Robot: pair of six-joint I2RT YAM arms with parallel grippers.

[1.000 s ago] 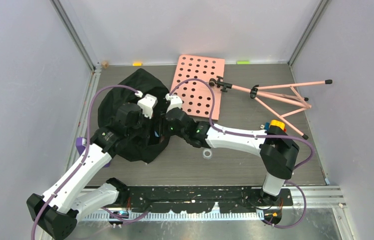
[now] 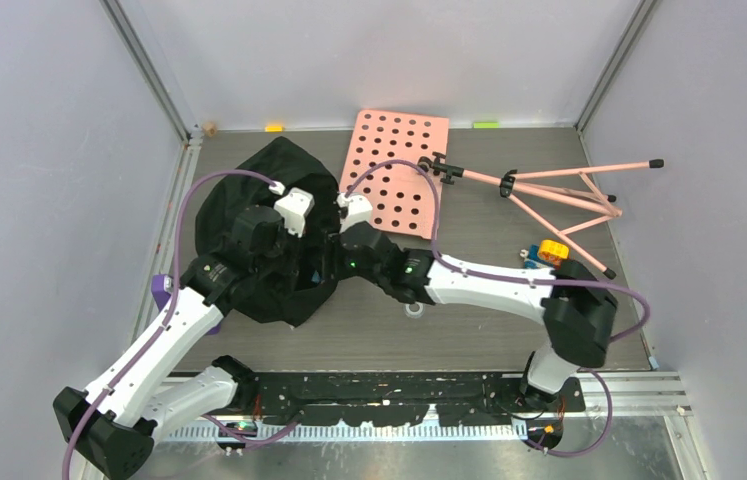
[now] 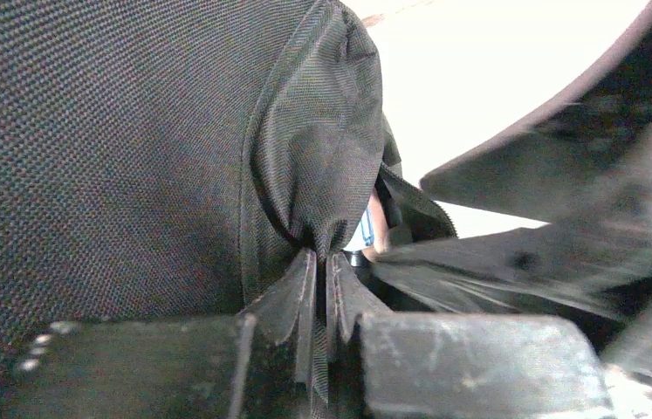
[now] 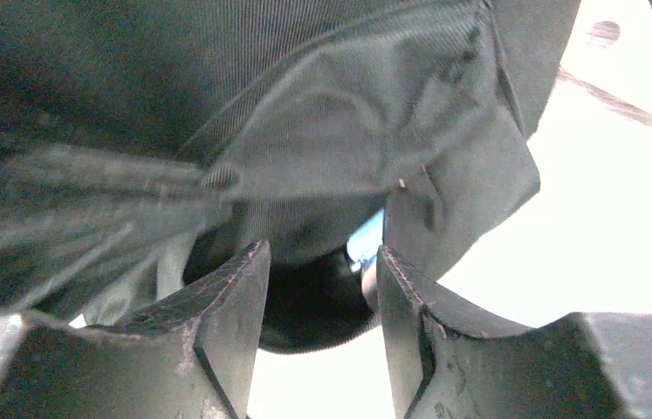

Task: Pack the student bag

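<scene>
A black bag [image 2: 274, 160] lies on the left of the table. In the left wrist view my left gripper is shut on a fold of the bag's fabric [image 3: 326, 166], beside its opening. My right gripper stands open in front of the mouth of the bag, empty between its fingers. Inside the opening a blue and white item [image 4: 366, 240] shows, partly covered by the fabric, apart from the right fingers. A bit of the same blue item [image 2: 316, 277] shows between the arms from above.
A pink perforated board [image 2: 399, 150] lies behind the right gripper. To its right is a pink tripod [image 2: 569, 195], with colored blocks [image 2: 552, 252] near its legs. A tape roll [image 2: 414, 310] sits below the right arm. A purple object [image 2: 161, 290] lies left of the bag.
My right gripper has backed away to the right. My left gripper has kept its hold on the fabric.
</scene>
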